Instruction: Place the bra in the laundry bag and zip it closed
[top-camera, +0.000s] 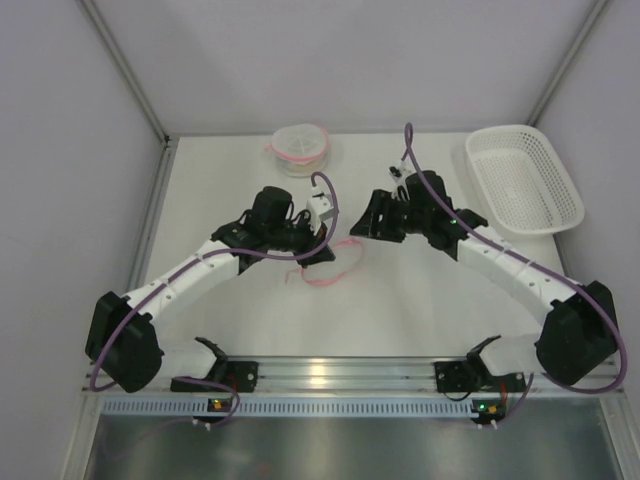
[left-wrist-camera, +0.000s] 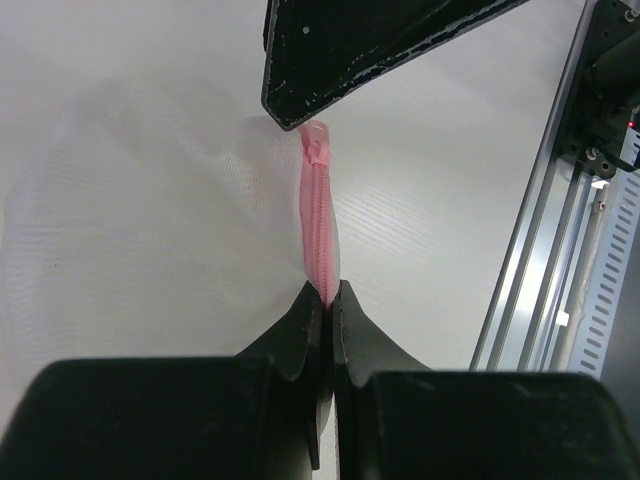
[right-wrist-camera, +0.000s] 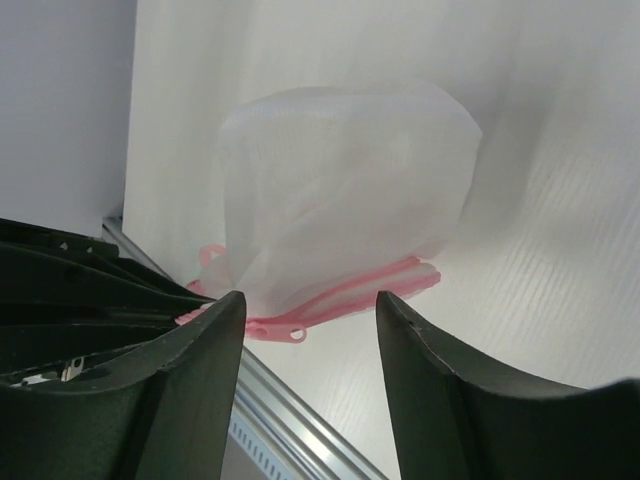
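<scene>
The laundry bag is white mesh with a pink zipped edge and lies mid-table. My left gripper is shut on that pink edge; in the left wrist view the zip runs up from its fingertips. A black finger of the right arm shows just above the zip's far end, by the pink slider. In the right wrist view my right gripper has its fingers apart, with the pink edge showing beyond and between them. Nothing is visibly clamped there. I cannot make out a bra in any view.
Another white mesh item with pink trim sits at the back of the table. A white perforated basket stands at the back right. Bare table lies in front and to both sides.
</scene>
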